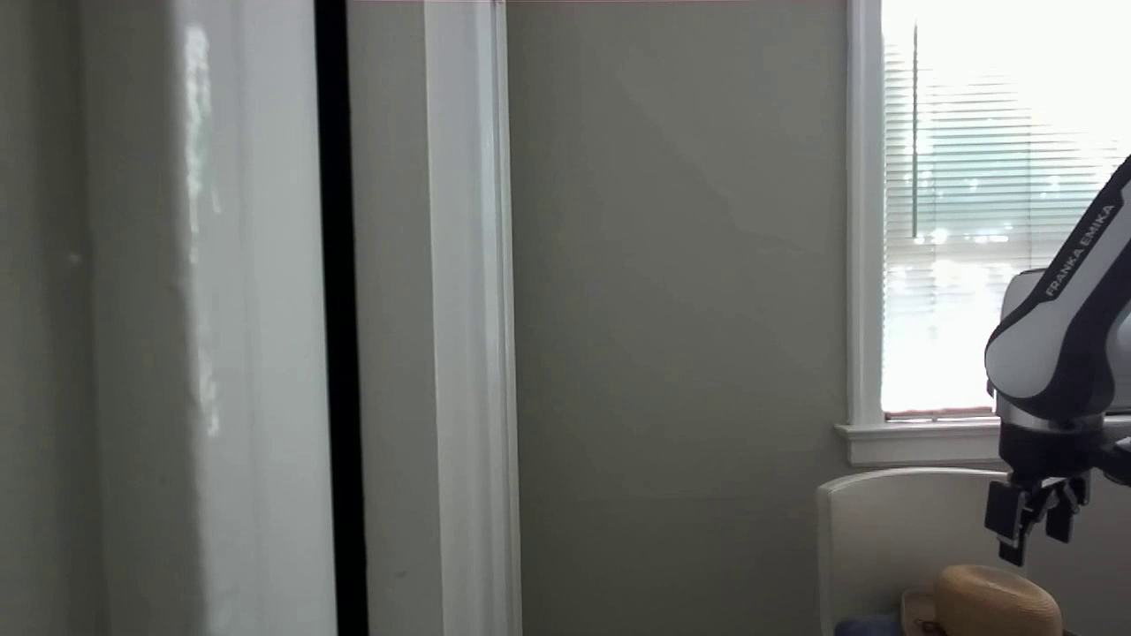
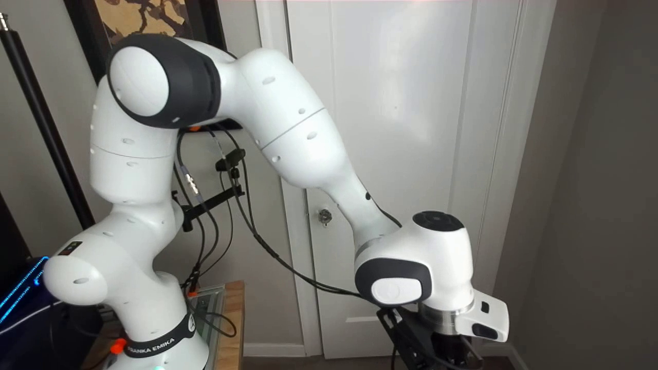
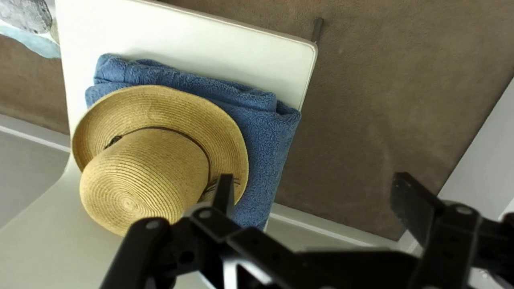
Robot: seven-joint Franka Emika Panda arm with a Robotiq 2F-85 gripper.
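Observation:
A straw hat (image 3: 144,178) with a dark band lies crown up on a folded blue towel (image 3: 262,144), which rests on the seat of a white chair (image 3: 192,43). In exterior view 1 the hat (image 1: 997,602) shows at the lower right, in front of the chair's back (image 1: 901,509). My gripper is open, its fingers wide apart with nothing held. From the wrist, the left finger (image 3: 224,192) overlaps the hat's brim, while the right finger (image 3: 414,207) is seen against brown floor. Exterior view 1 has the gripper (image 1: 1039,541) hanging just above the hat, apparently clear of it.
A window (image 1: 975,233) with blinds is behind the chair. Brown floor (image 3: 366,110) lies open beside the seat. In exterior view 2 the arm reaches past a white door (image 2: 395,111), its cables hanging loosely. Something grey and light blue (image 3: 29,24) sits beyond the chair.

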